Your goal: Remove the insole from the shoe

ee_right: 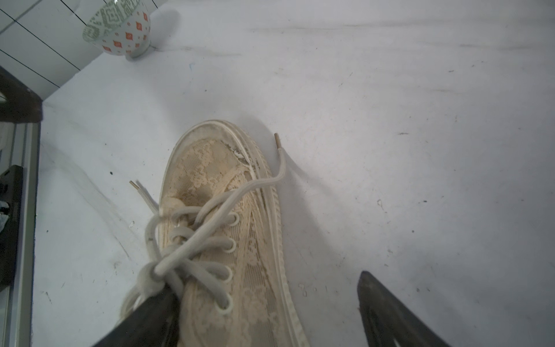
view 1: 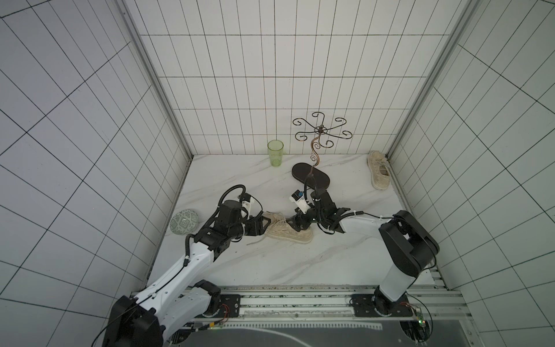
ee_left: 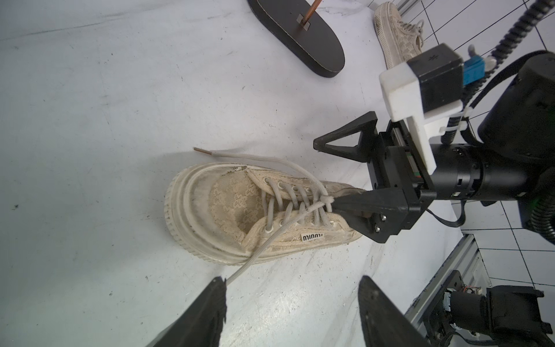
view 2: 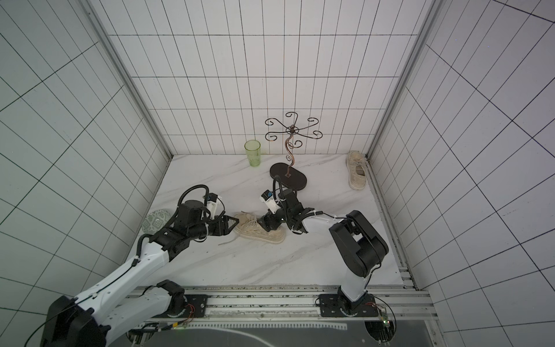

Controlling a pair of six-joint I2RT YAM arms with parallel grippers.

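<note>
A beige lace-up shoe (ee_left: 214,208) lies on the white table, toe to the left, laces loose across it. My open right gripper (view 1: 297,222) is down at the shoe's heel end, one finger over or in the opening, hiding the insole. In the right wrist view that finger is beside the lace knot (ee_right: 151,277). My left gripper hangs open above and just in front of the toe end, with nothing between its fingers.
A patterned bowl (view 1: 183,221) sits at the left, a green glass (view 1: 275,153) at the back, a metal stand on a dark base (view 2: 280,173) behind the shoe, and a second shoe (view 1: 378,170) at the back right. The front of the table is clear.
</note>
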